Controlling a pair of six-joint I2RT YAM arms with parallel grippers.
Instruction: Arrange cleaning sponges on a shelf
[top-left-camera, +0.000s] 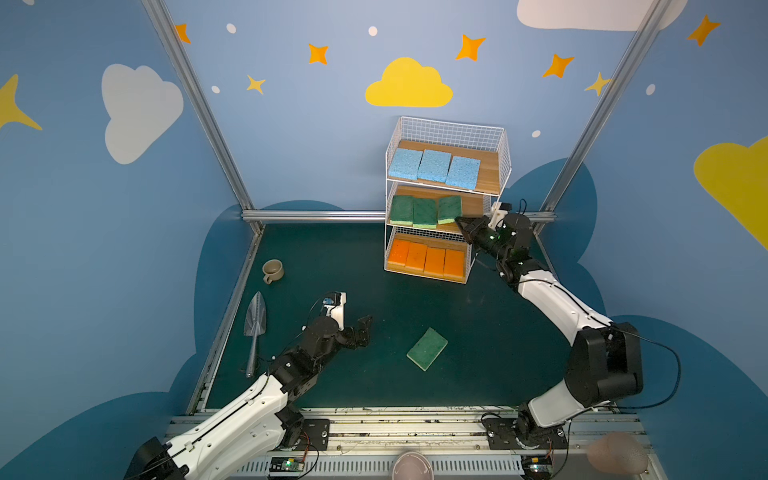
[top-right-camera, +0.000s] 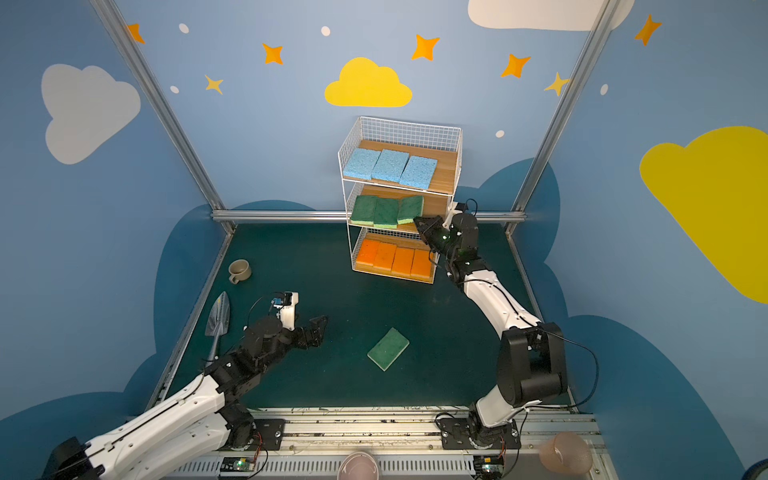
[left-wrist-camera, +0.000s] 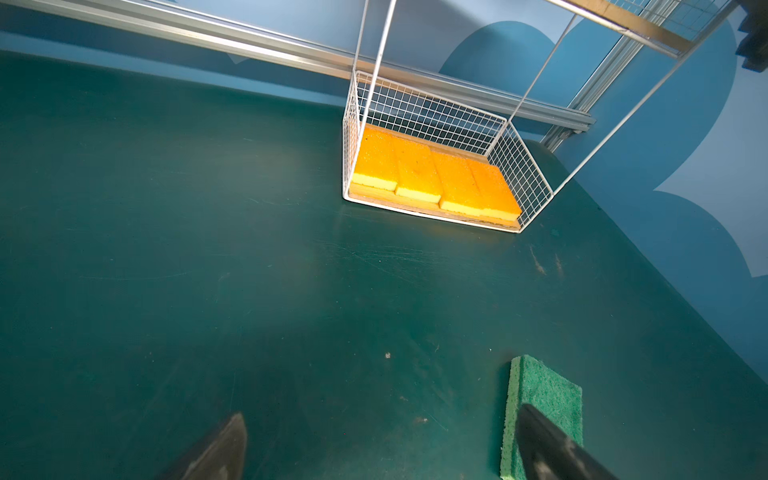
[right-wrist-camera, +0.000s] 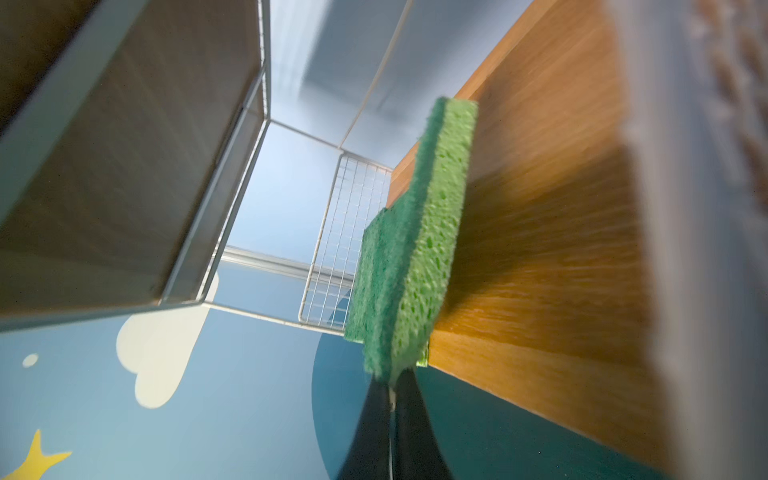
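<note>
A three-tier wire shelf (top-left-camera: 385, 240) stands at the back. Three green sponges (top-left-camera: 425, 211) lie on its middle tier, three light-blue sponges (top-left-camera: 434, 165) on the top and several orange ones (top-left-camera: 425, 257) on the bottom. At the right of the middle tier, my right gripper is shut, its tips right at the front end of the rightmost green sponge (right-wrist-camera: 436, 232); whether they touch it I cannot tell. That sponge sits slightly tilted. A loose green sponge (top-left-camera: 427, 349) lies flat on the table. To its left, my left gripper (top-left-camera: 366, 329) hangs open and empty.
A brown mug (top-left-camera: 273, 269) and a metal trowel (top-left-camera: 254, 320) lie on the left side of the table (top-left-camera: 336, 256). Bare board shows right of the green sponges on the middle tier. The table's centre is clear around the loose sponge.
</note>
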